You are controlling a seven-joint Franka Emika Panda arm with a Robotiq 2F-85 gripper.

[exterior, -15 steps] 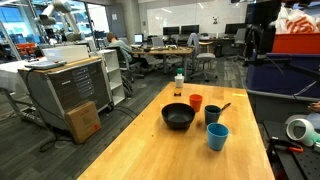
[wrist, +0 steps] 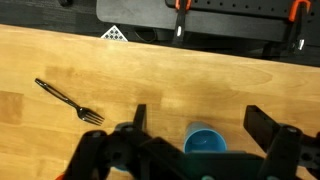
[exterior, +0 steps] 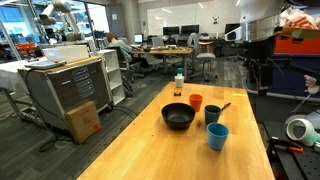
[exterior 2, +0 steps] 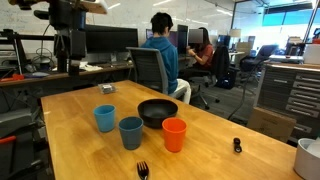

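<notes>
In the wrist view my gripper stands open, its two dark fingers wide apart with nothing held between them. Below that gap shows a light blue cup (wrist: 205,138); it stands upright on the wooden table (exterior: 150,155). Beside it is a darker blue-grey cup (exterior 2: 131,132), largely hidden behind a finger in the wrist view. An orange-red cup (exterior 2: 174,134) and a black bowl (exterior: 178,117) are also on the table. A dark fork (wrist: 70,101) lies flat, apart from the cups. The gripper hangs well above the tabletop.
A small black object (exterior 2: 237,145) and a white bottle (exterior: 180,75) are toward the far end of the table. The long stretch of wood in the foreground of exterior view 1 is clear. Beyond the table edge are a cardboard box (exterior: 82,121) and a drawer cabinet (exterior: 70,85).
In exterior view 1 my gripper has come lower and turned somewhat over the last second. The cups, bowl and fork have not visibly moved.
</notes>
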